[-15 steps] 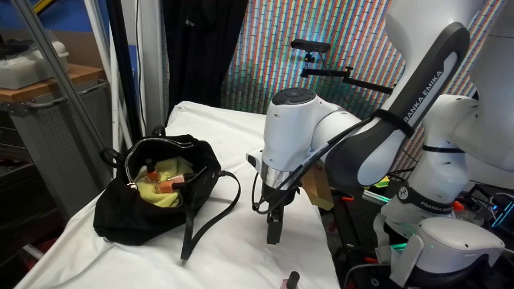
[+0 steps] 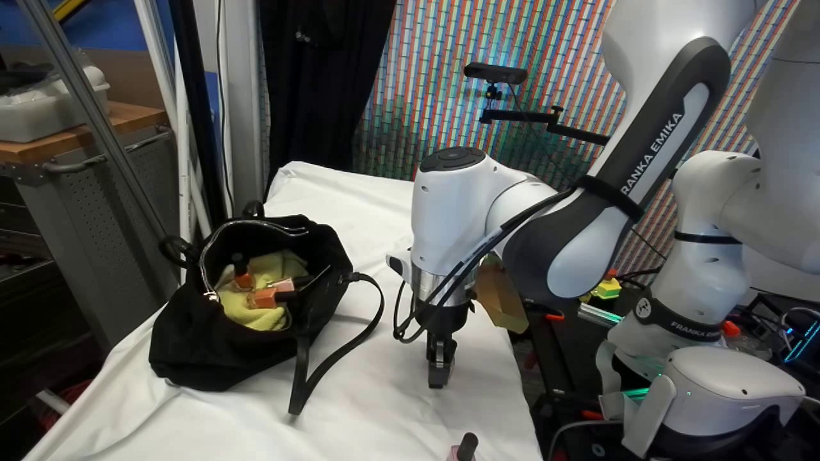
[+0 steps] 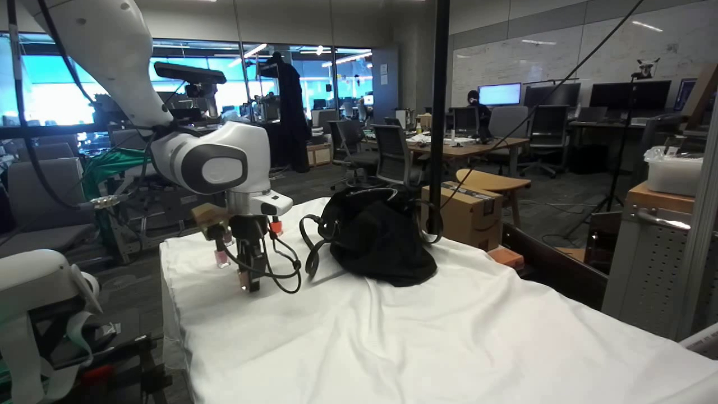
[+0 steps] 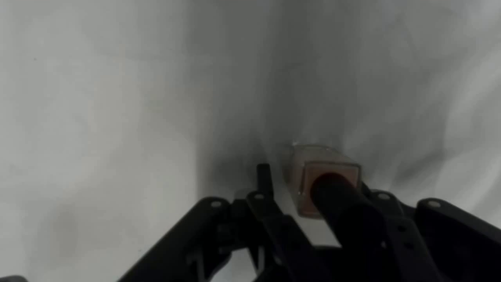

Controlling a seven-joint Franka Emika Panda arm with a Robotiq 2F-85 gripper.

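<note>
In the wrist view, a nail polish bottle (image 4: 307, 190) with a square, pale reddish body and a black cap (image 4: 334, 188) stands between the fingers of my gripper. It sits close to the right finger, and a gap shows between it and the left finger. My gripper is part open, low over the white cloth in exterior view 1. A black handbag (image 2: 223, 357) lies open to its left. Inside are a yellow cloth (image 2: 269, 267) and several polish bottles, including an orange one (image 2: 262, 298).
Another polish bottle (image 2: 466, 447) stands at the near table edge. In exterior view 2, a pink bottle (image 3: 221, 257) and an orange-red bottle (image 3: 276, 228) stand near my gripper. The bag's strap (image 2: 338, 353) loops onto the white-covered table (image 2: 384, 415).
The hand has turned more upright, and the wrist and forearm have shifted left. The fingertips remain at nearly the same spot. The bag and its contents have not moved.
</note>
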